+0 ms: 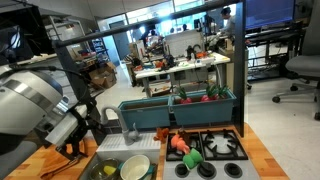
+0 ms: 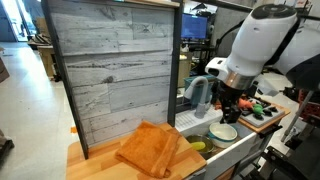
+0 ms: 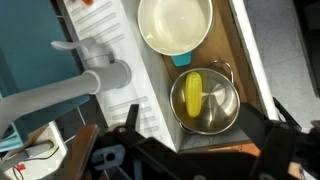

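Observation:
In the wrist view a metal pot (image 3: 222,115) holds a yellow corn-like object (image 3: 194,92). My gripper stands open above the pot, its dark fingers to either side and nothing seen between them. A cream bowl (image 3: 174,20) with a teal handle or rim lies beside the pot; exterior view 1 shows the same bowl (image 1: 135,166) in the sink area. From the other side, the gripper (image 2: 228,100) hangs over the pot in the sink.
An orange towel (image 2: 155,148) lies on the wooden counter left of the sink. The grey faucet (image 3: 100,78) stands close by the gripper. A stove (image 1: 207,155) with red and green items is to the right; a blue shelf box (image 1: 205,108) runs behind.

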